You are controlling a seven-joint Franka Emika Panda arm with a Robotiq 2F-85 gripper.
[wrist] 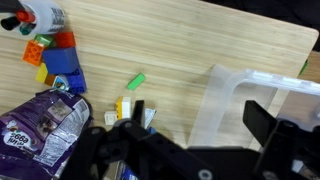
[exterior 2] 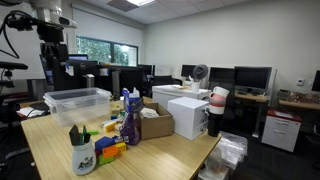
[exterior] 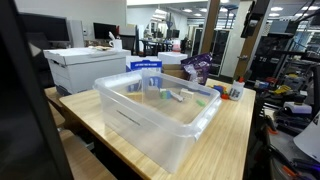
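Note:
My gripper hangs high above the table, its two dark fingers spread wide at the bottom of the wrist view with nothing between them. Exterior view 1 has the gripper (exterior: 250, 22) at the upper right, well clear of everything. A clear plastic bin (exterior: 150, 118) stands on the wooden table, and its rim (wrist: 212, 100) shows below and right in the wrist view. On the left there are a purple snack bag (wrist: 45, 130), blue, red and yellow blocks (wrist: 62, 62), and a white cup of markers (wrist: 45, 15). A small green piece (wrist: 137, 80) lies alone on the wood.
A cardboard box (exterior 2: 156, 123) and a white box (exterior 2: 188, 117) stand towards the table's far end. Small yellow and white items (wrist: 123, 108) lie near the bin. Bare wood (wrist: 180, 45) stretches across the upper middle of the wrist view.

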